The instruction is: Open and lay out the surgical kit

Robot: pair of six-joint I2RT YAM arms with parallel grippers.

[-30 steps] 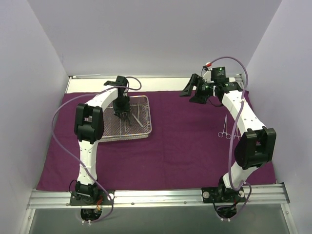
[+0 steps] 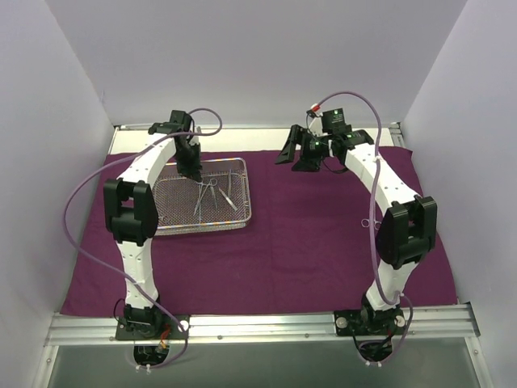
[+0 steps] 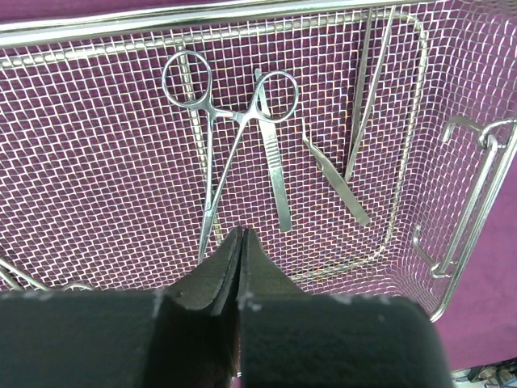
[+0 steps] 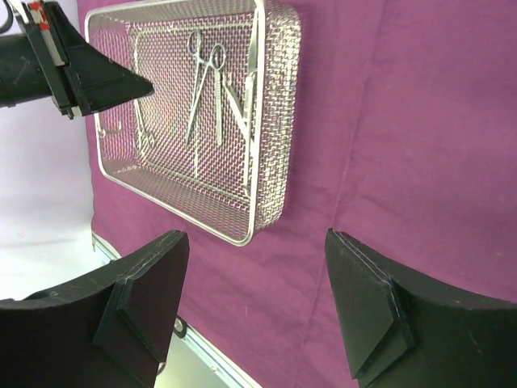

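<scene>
The mesh tray (image 2: 241, 220) lies on the left half of the purple cloth, holding scissor-like clamps (image 3: 208, 153), a flat forceps (image 3: 274, 162), an angled forceps (image 3: 335, 178) and slim tweezers (image 3: 373, 89). My left gripper is over the tray with its fingertips together, below the clamps in its wrist view; whether anything is between them I cannot see. My right gripper stands wide open and empty above the cloth, right of the tray.
Ringed instruments (image 2: 367, 222) lie on the right of the cloth, partly behind the right arm. The cloth's middle (image 2: 283, 234) is clear. Pale walls bound both sides and the back.
My left gripper has risen and shifted left and toward the back from the middle of the tray. My right arm has moved left over the cloth.
</scene>
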